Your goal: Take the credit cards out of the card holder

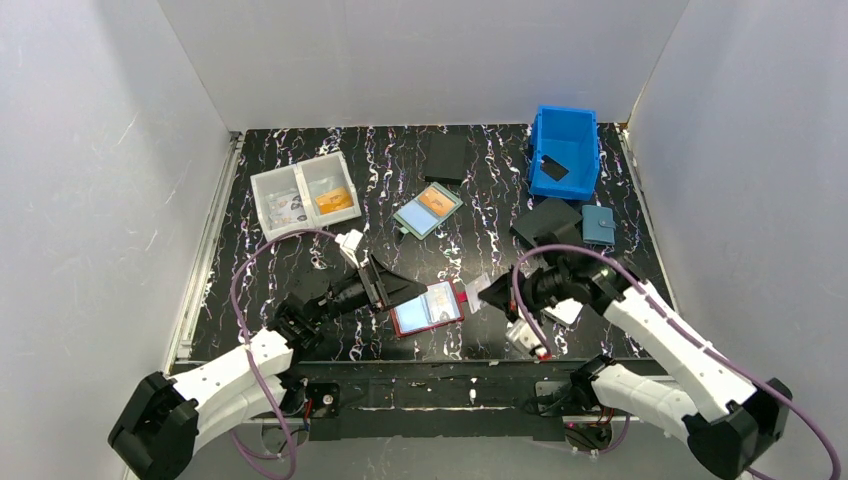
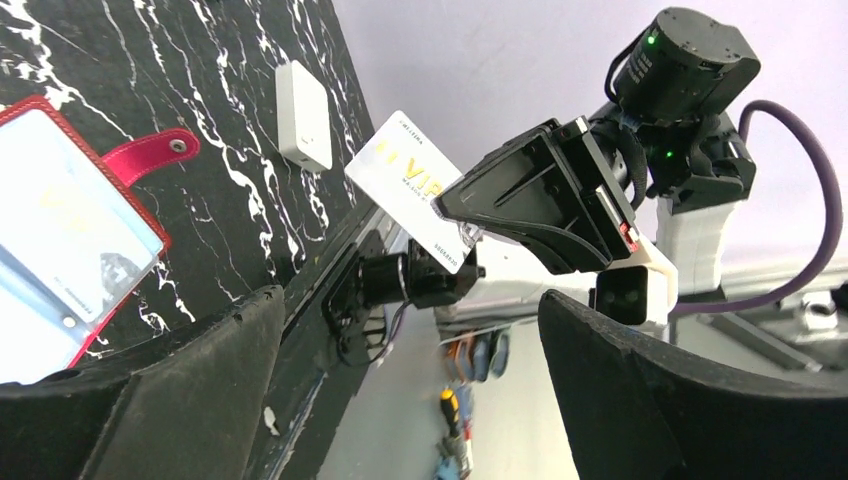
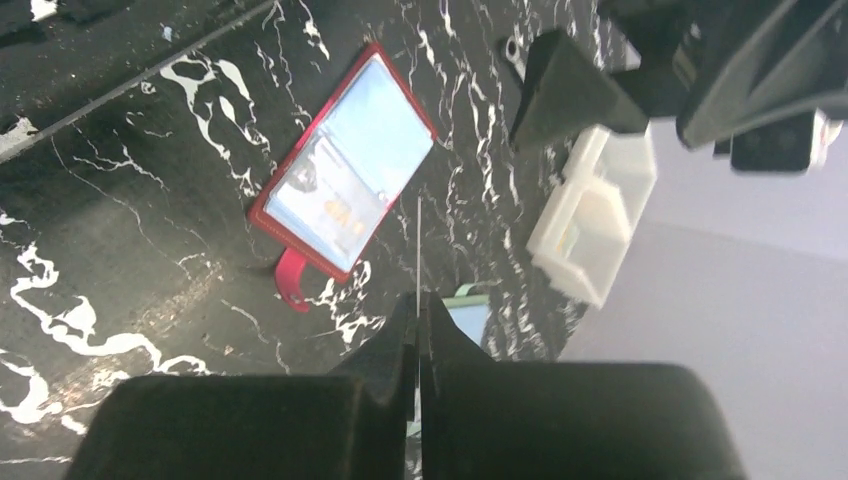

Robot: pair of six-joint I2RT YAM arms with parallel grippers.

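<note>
The red card holder (image 1: 418,310) lies open on the marble table with clear sleeves, its snap tab pointing right. My right gripper (image 1: 490,294) is shut on a white card with gold lettering, held to the right of the holder and appearing edge-on in the right wrist view. Above and left of the holder, my left gripper (image 1: 400,290) stands open, its fingers framing empty space in the left wrist view.
A green holder (image 1: 427,210) lies behind the red one. A two-part white tray (image 1: 256,186) sits back left, a blue bin (image 1: 564,132) back right. Dark boxes, a blue wallet (image 1: 598,225) and a white case (image 2: 305,115) lie at the right.
</note>
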